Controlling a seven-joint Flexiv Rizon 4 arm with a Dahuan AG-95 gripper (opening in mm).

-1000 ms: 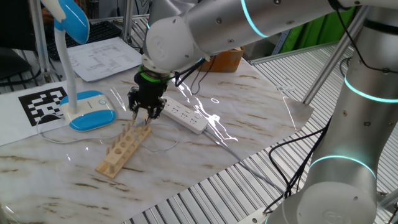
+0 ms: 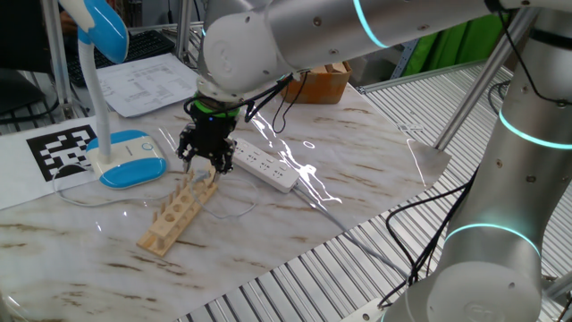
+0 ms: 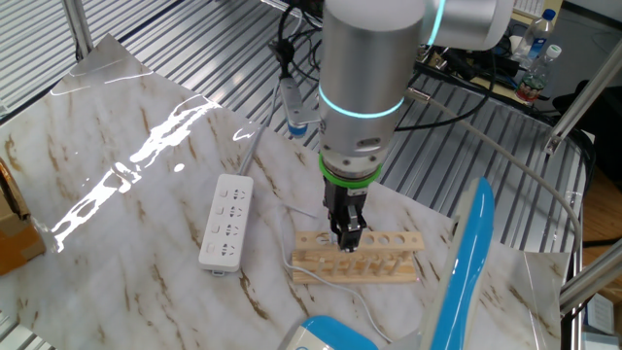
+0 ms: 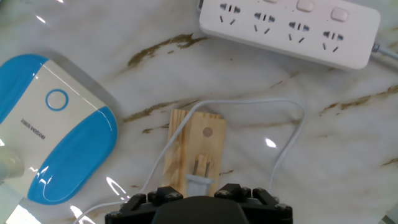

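Note:
A white two-pin plug [image 4: 198,185] on a white cord rests on the wooden rack [image 4: 214,134], its prongs facing away from my gripper in the wrist view. My gripper [image 2: 201,168] hangs just above one end of the rack, its fingers spread apart. In exterior view 2 the gripper [image 3: 347,239] is over the rack's row of holes. The white power strip [image 4: 292,28] lies on the table apart from the rack, its sockets facing up and free of plugs. The fingertips are hidden in the wrist view.
A blue-and-white desk lamp [image 2: 128,161] stands beside the rack, with the plug's cord [image 4: 249,101] looping across the marble table. A cardboard box [image 2: 319,87], papers [image 2: 147,85] and a checkered marker sheet [image 2: 61,150] lie farther off. Bare tabletop surrounds the rack's near end.
My gripper has shifted slightly left in exterior view 1, and its tilt has changed a little. The rack, power strip and lamp have stayed in place.

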